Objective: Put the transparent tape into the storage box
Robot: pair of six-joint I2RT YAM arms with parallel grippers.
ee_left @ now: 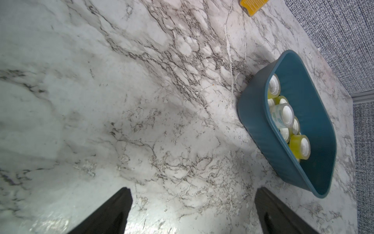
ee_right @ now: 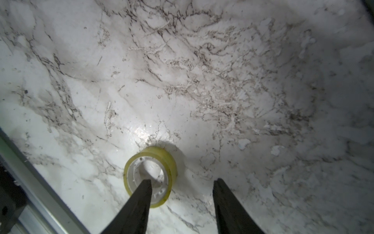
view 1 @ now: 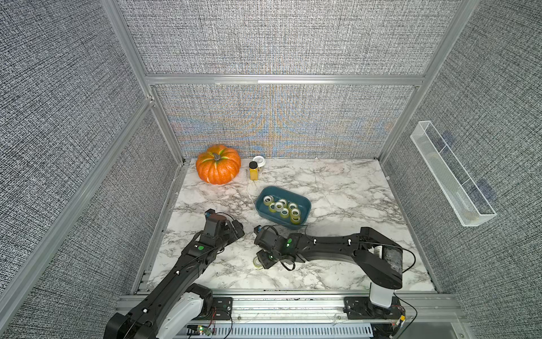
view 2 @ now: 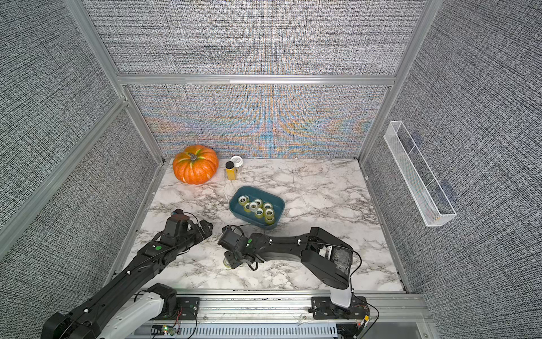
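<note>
A roll of transparent yellowish tape (ee_right: 168, 163) lies on the table at front centre, mostly hidden under my right gripper in the top views. In the right wrist view that gripper stands part open above it, the left finger over the roll's hole, nothing held. The teal storage box (ee_left: 265, 136), holding several tape rolls, sits at table centre, behind the right gripper. My left gripper is open over bare table left of the box, fingers empty.
An orange pumpkin (view 1: 218, 168), a yellow bottle (view 1: 253, 173) and a white round item (view 1: 260, 160) stand at the back left. A white mesh rack (view 1: 451, 175) is on the right wall. The back right table is clear.
</note>
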